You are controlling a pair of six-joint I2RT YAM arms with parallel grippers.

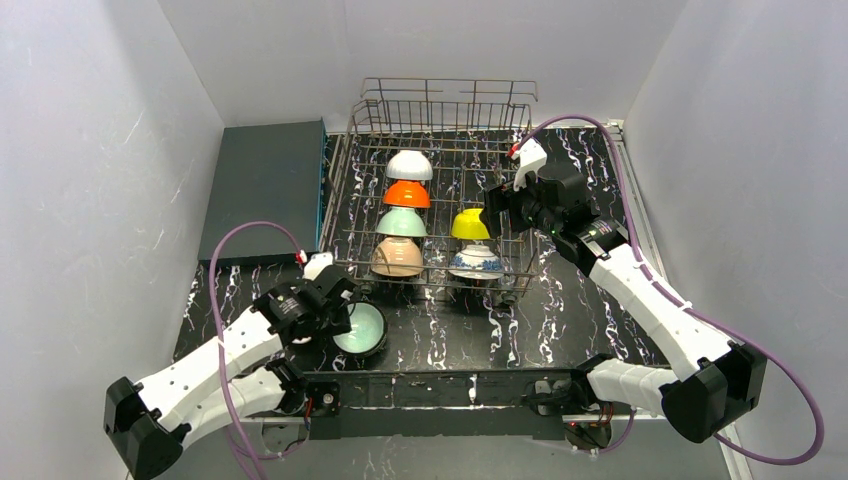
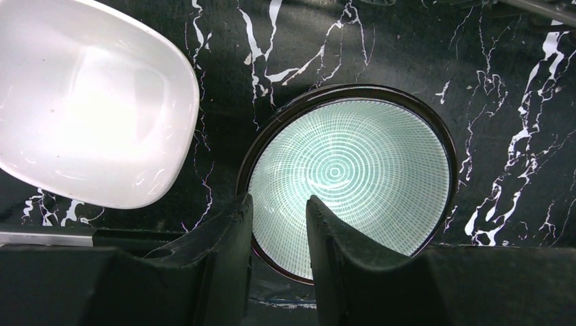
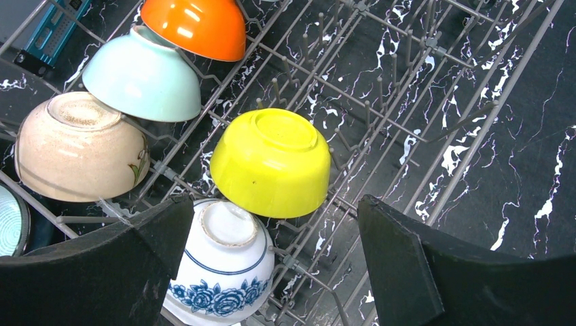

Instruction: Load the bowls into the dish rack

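A dark-rimmed pale green bowl [image 2: 367, 170] lies on the counter, my left gripper over its near-left part, fingers a little apart and empty. A white bowl [image 2: 95, 102] sits beside it. The rack [image 1: 350, 170] holds upturned white [image 1: 409, 165], orange [image 3: 193, 24], mint [image 3: 142, 75], beige [image 3: 81, 156], yellow [image 3: 272, 170] and blue-patterned [image 3: 221, 272] bowls. My right gripper hangs open over the rack beside the yellow and patterned bowls, nothing held.
A dark grey board [image 1: 260, 180] lies left of the rack. White walls enclose the counter. Bare marble [image 1: 590, 320] shows right of the rack.
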